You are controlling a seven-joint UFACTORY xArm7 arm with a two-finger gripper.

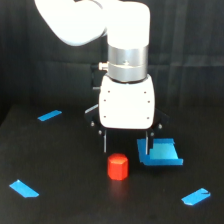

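My white gripper (126, 142) hangs over a dark table, its black fingers spread to either side and pointing down. Below it, slightly left of centre, a red block (118, 167) rests on the table, apparently clear of the fingers. Just to its right lies a blue tray (160, 160), partly behind the right finger, with nothing visible in it.
Short blue tape strips (24, 188) mark the table at lower left, at upper left and at lower right. The table around the block and tray is otherwise clear, with a dark backdrop behind.
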